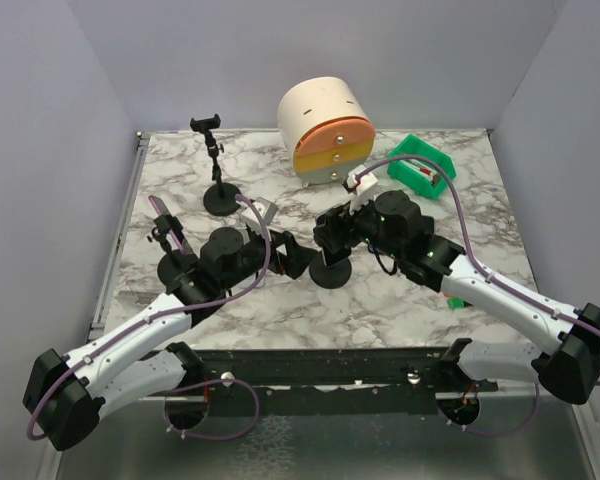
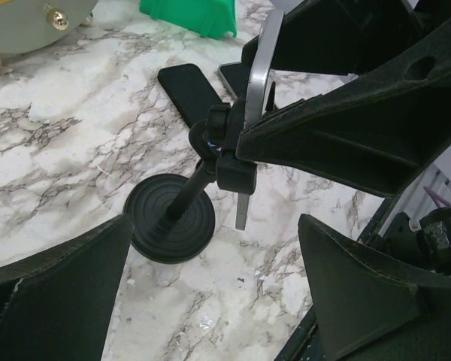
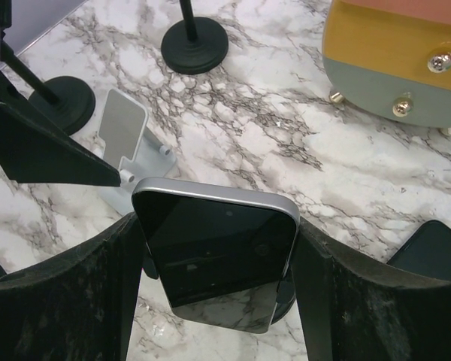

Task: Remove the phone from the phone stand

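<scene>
A silver-edged phone [image 3: 214, 241] sits upright in a black stand, whose round base [image 1: 330, 275] rests on the marble table. My right gripper [image 1: 335, 235] is around the phone, its fingers beside both edges; whether they press on it is unclear. In the left wrist view the phone [image 2: 257, 71] appears edge-on above the stand's clamp [image 2: 235, 171]. My left gripper stands open just left of the stand in the top view, with the stand's post and base visible between and beyond its fingers.
A curved drawer cabinet [image 1: 325, 130] stands at the back, a green bin [image 1: 405, 175] to its right. Other stands [image 1: 220, 198] are on the left. A dark phone [image 2: 188, 90] lies flat to the right of the held one; a small silver stand [image 3: 124, 131] is at left.
</scene>
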